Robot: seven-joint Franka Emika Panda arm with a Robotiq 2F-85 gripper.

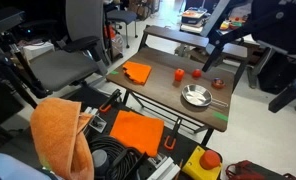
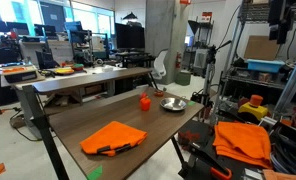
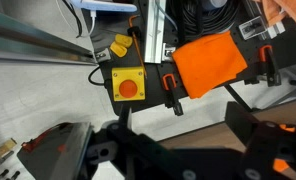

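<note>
My gripper hangs high at the side of the wooden table, its dark fingers spread apart. Nothing shows between them. On the table (image 1: 160, 88) lie a folded orange cloth (image 1: 137, 72), a silver pan (image 1: 198, 96), a red item (image 1: 179, 74), a smaller red one (image 1: 196, 73) and a small dark round dish (image 1: 217, 83). Exterior view 2 shows the cloth (image 2: 114, 136) nearest, with a dark thin thing by its edge, and the pan (image 2: 174, 103) beyond. The table is partly behind the gripper in the wrist view, with a bit of orange cloth (image 3: 281, 165) at its edge.
A second orange cloth (image 3: 208, 64) lies on the black base beside the table, among clamps (image 3: 171, 85) and coiled cables (image 3: 208, 16). A yellow box with a red button (image 3: 128, 84) sits there too. An office chair (image 1: 63, 65) stands beyond the table's far-left side.
</note>
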